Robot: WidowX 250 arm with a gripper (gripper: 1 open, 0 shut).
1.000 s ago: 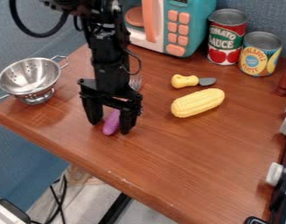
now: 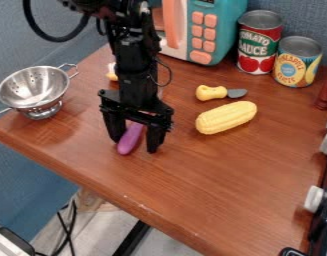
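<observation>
My black gripper (image 2: 134, 134) is low over the wooden table (image 2: 219, 200), at left of centre, its two fingers either side of a purple eggplant (image 2: 128, 141) that lies on the tabletop. The fingers look parted; whether they touch the eggplant I cannot tell. The back of the eggplant is hidden behind the gripper.
A steel colander (image 2: 35, 95) sits at the left edge. A yellow corn (image 2: 226, 117) and a yellow-handled cutter (image 2: 213, 93) lie to the right. A teal toy microwave (image 2: 205, 28), cans (image 2: 258, 44) and a stove (image 2: 319, 200) line the back and right. The front is clear.
The gripper has shifted slightly over the eggplant, which stays in about the same place on the table.
</observation>
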